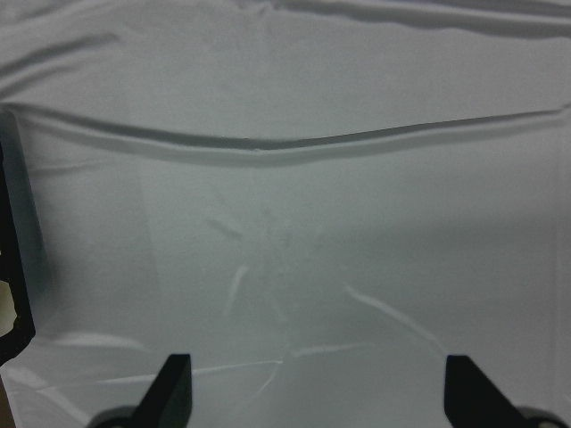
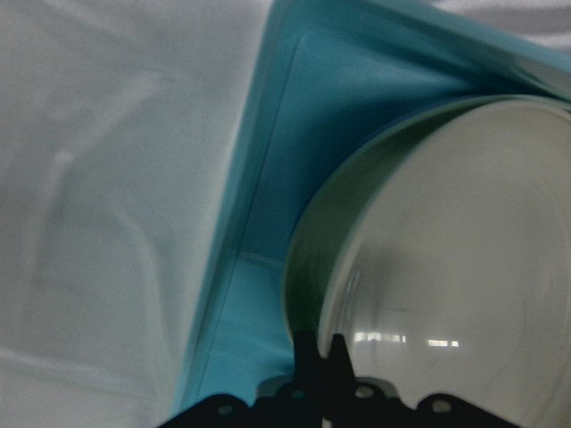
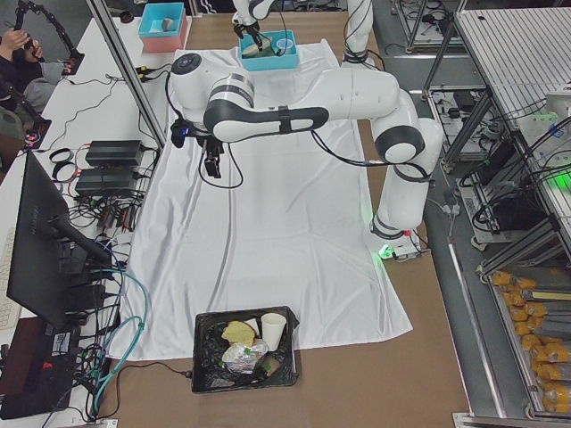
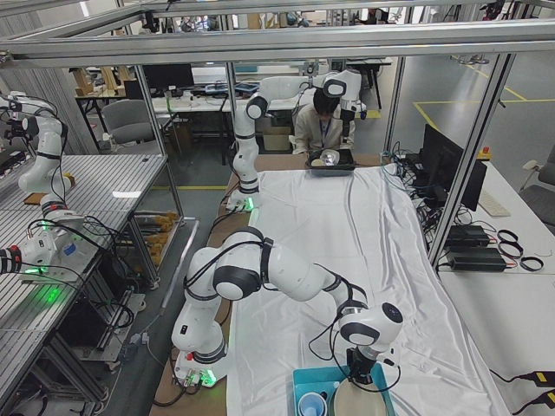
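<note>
A blue tub [image 4: 306,376] at one end of the white cloth holds a blue cup [image 4: 312,404] and round dishes. In the right wrist view a pale plate [image 2: 455,241] leans over a green dish [image 2: 312,241] inside it. My right gripper is down at the plate's rim, fingertips close together; whether it grips the rim is unclear. My left gripper stands open above bare cloth [image 1: 294,232]. At the other end a black tray [image 3: 210,374] holds a white cup [image 3: 272,328], a yellow item [image 3: 238,333] and crumpled clear plastic [image 3: 239,358].
The middle of the cloth is clear. A monitor [image 3: 40,259], cables and dark boxes [image 3: 107,183] line one side, metal racks [image 3: 508,53] the other. A person [image 4: 316,130] sits behind the black tray.
</note>
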